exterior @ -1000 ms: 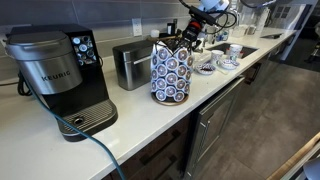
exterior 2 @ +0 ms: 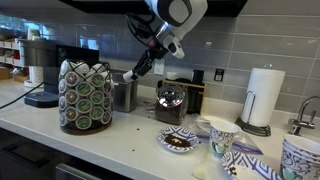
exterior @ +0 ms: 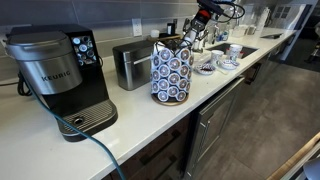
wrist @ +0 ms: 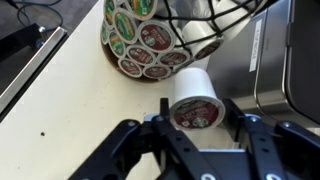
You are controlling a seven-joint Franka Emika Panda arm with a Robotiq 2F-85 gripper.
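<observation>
In the wrist view my gripper is shut on a white coffee pod (wrist: 196,88), whose round printed lid faces the camera. The pod carousel (wrist: 150,40), full of pods with dark wire between them, stands just beyond it. From the second exterior view, the held pod (exterior 2: 129,76) shows as a small white shape at the tip of my gripper (exterior 2: 133,75), right of the carousel's (exterior 2: 86,100) upper part and above the counter. Exterior view 1 has the carousel (exterior: 171,75) partly covering my gripper.
A black Keurig coffee maker (exterior: 65,80) stands left on the white counter (exterior: 135,120). Behind the carousel is a metal box (exterior: 132,62). Plates (exterior 2: 178,138), patterned cups (exterior 2: 222,135) and a paper towel roll (exterior 2: 262,95) are to the right. Bare counter lies before the coffee maker.
The arm behind the carousel has shifted slightly upward in exterior view 1. The carousel, coffee maker and metal box stay where they were.
</observation>
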